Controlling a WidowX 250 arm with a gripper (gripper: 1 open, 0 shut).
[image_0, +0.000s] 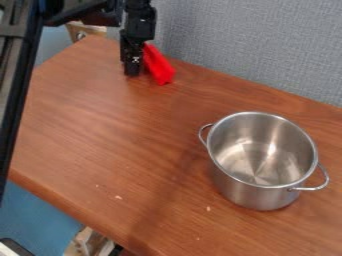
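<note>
At the back of the wooden table (107, 150), a red block (158, 66) lies next to my black gripper (139, 62), which reaches down from the top with its fingers low beside the block's left side. The fingers are dark and small here and partly overlap the block, so their spacing is hard to make out. A steel pot (259, 160) with two side handles stands at the right front.
A grey wall (254, 40) runs behind the table. The middle and left of the tabletop are clear. The dark arm crosses the upper left edge of the view.
</note>
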